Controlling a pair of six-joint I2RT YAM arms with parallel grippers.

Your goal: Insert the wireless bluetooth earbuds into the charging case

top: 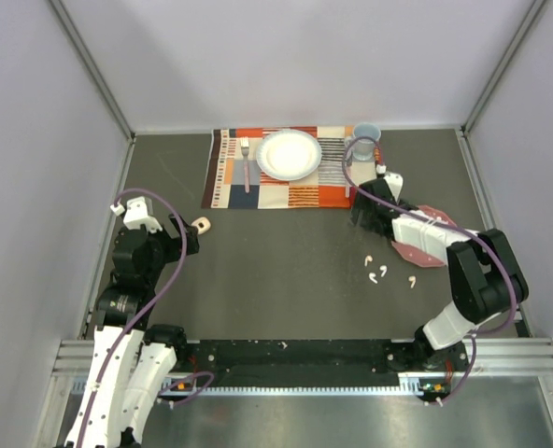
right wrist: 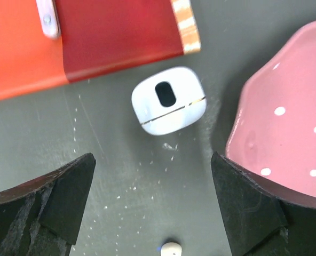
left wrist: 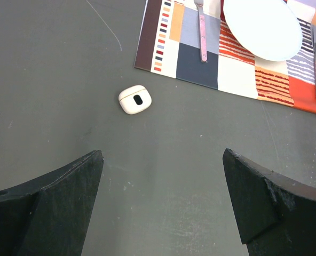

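Observation:
In the top view several small earbuds, among them a white earbud (top: 373, 277) and a cream earbud (top: 368, 260), lie loose on the table right of centre. A closed white case (right wrist: 168, 101) lies in the right wrist view, ahead of my right gripper, which is open and empty. The tip of one earbud (right wrist: 171, 249) shows at the lower edge there. From above, the right gripper hides that case. A closed cream case (left wrist: 135, 100) sits on the left of the table, ahead of my left gripper, open with nothing between its fingers.
A patterned placemat (top: 222, 198) with a white plate (top: 289, 155), a fork (top: 246, 163) and a knife lies at the back. A blue mug (top: 365, 140) stands at its right end. Beside the white case lies a pink dotted plate. The table's middle is clear.

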